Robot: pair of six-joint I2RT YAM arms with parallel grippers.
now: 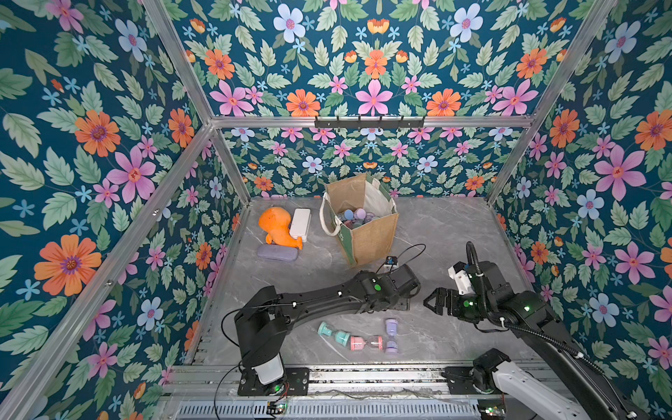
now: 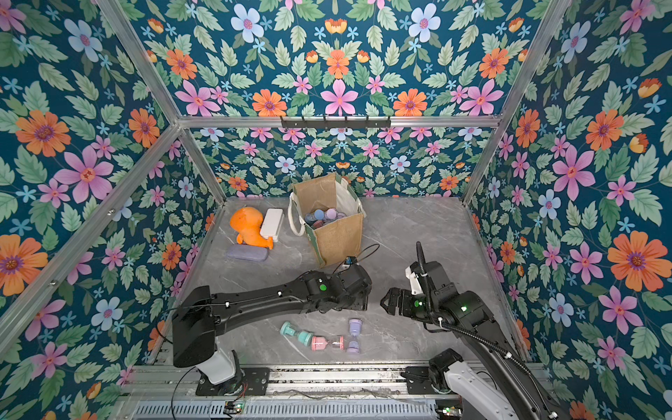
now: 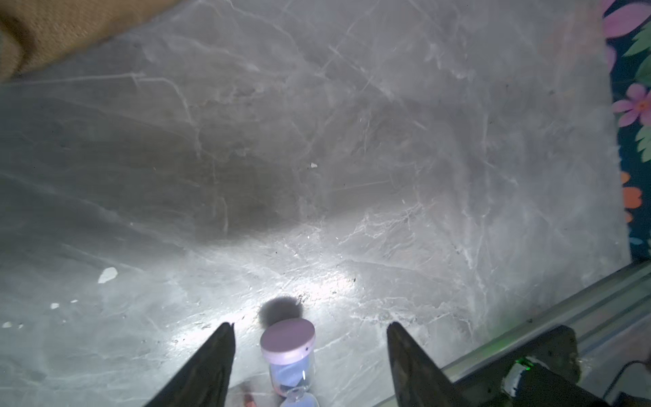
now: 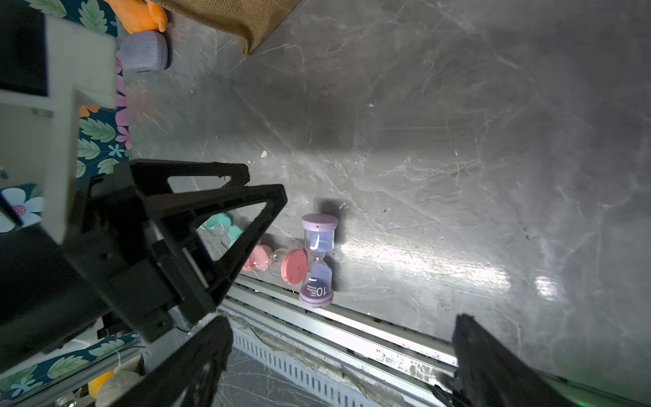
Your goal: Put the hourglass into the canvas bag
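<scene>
A purple hourglass (image 4: 317,291) lies on the table near the front edge. Beside it are a pink hourglass (image 1: 357,343) and a teal one (image 1: 341,337), both lying down. The tan canvas bag (image 1: 374,241) stands upright with its mouth open, several small purple and blue items (image 1: 359,213) inside. My left gripper is open above the table; the purple hourglass's cap shows between its fingers in the left wrist view, not gripped. On the right, my other gripper is open and empty, its fingers reaching toward the left one.
An orange plush toy (image 1: 275,222), a white box (image 1: 300,224) and a grey-purple case (image 1: 277,252) lie left of the bag. Both grippers hang close together over mid-table. Table space right of the bag is clear.
</scene>
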